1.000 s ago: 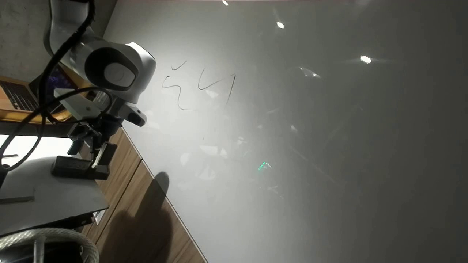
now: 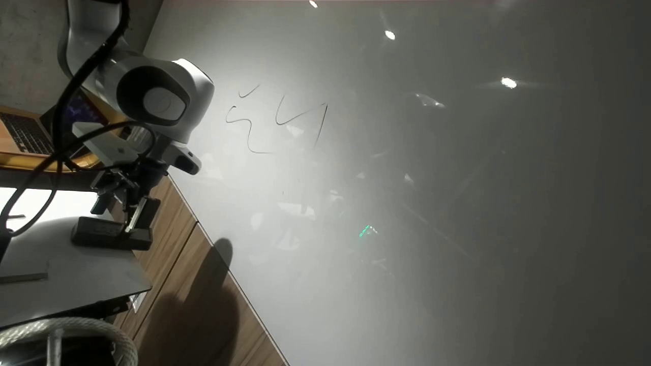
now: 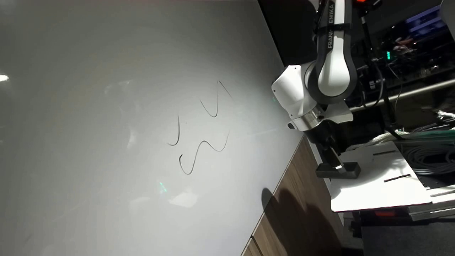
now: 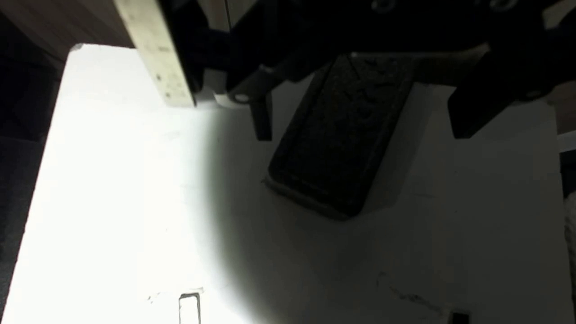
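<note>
A dark rectangular block, apparently an eraser [image 4: 345,135], lies on a white board-like shelf [image 4: 135,178]. My gripper is open above it, and one finger [image 4: 262,119] shows on either side of the block with gaps between. From the side, the block [image 2: 110,234] rests flat near the shelf's corner, with the gripper [image 2: 120,214] pointing down at it. In exterior view 2 a finger hangs just over the block [image 3: 337,170]; contact cannot be made out. A big whiteboard [image 2: 427,274] carries thin dark pen strokes [image 2: 248,131].
Wooden panels [image 2: 165,250] run between the shelf and the whiteboard. Slots [image 3: 396,177] are cut in the shelf. A rope-wrapped ring [image 2: 67,326] stands close to it, and black cables [image 2: 58,122] hang along the arm. Coiled cables [image 3: 435,155] lie beyond the shelf.
The arm and gripper have shifted very slightly left in exterior view 1. The block and the pen strokes are where they were.
</note>
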